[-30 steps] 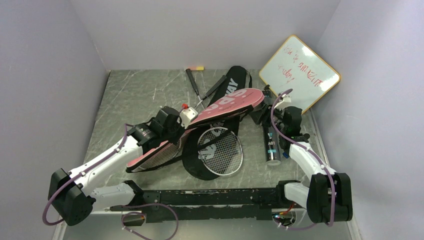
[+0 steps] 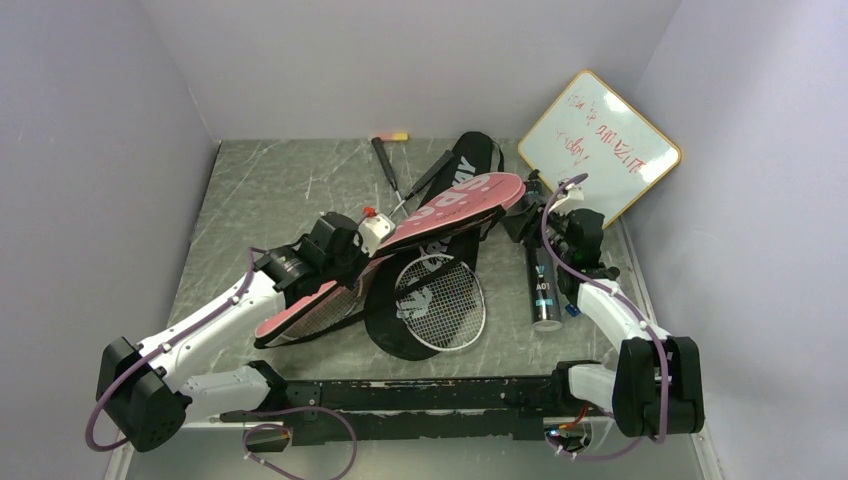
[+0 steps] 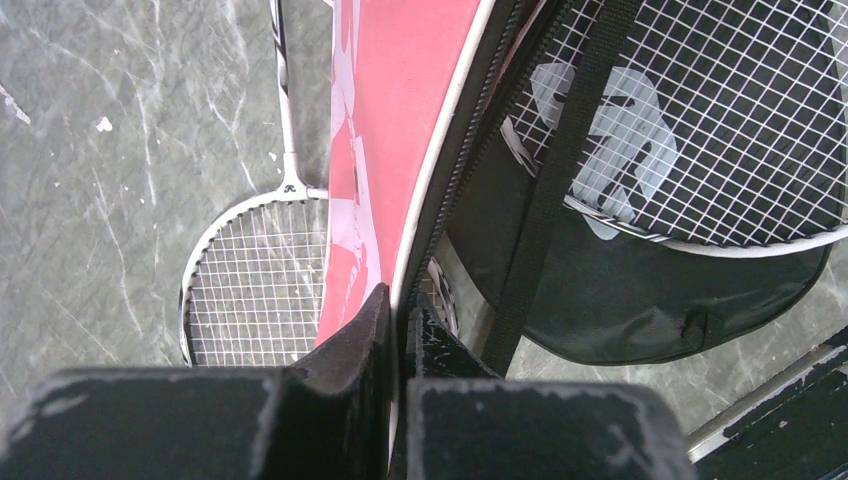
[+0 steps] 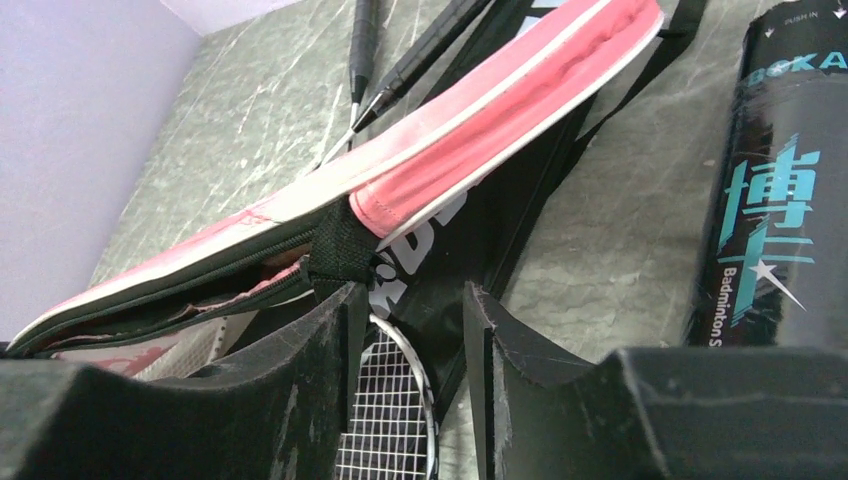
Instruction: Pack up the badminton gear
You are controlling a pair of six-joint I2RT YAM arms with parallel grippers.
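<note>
A pink racket bag [image 2: 455, 205] is held up at a slant, its long zip edge in my left gripper, which is shut on it. The bag's right end reaches close to my right gripper, which stands open; no bag cloth lies between its fingers. Beneath lies a black racket bag [image 2: 400, 340] with a racket [image 2: 442, 305] resting on it. Another racket [image 3: 255, 270] lies on the table, partly hidden under the pink bag. A dark shuttlecock tube [image 2: 543, 290] lies at the right, partly covered by my right arm.
Two dark racket handles [image 2: 382, 160] point to the back wall, near a small yellow-and-orange item [image 2: 392, 136]. A whiteboard [image 2: 600, 145] leans in the back right corner. Bare table [image 2: 260, 190] shows at the back left.
The pink bag's right end has shifted slightly left and up, apart from my right gripper. My right arm has moved a little; the left arm looks still.
</note>
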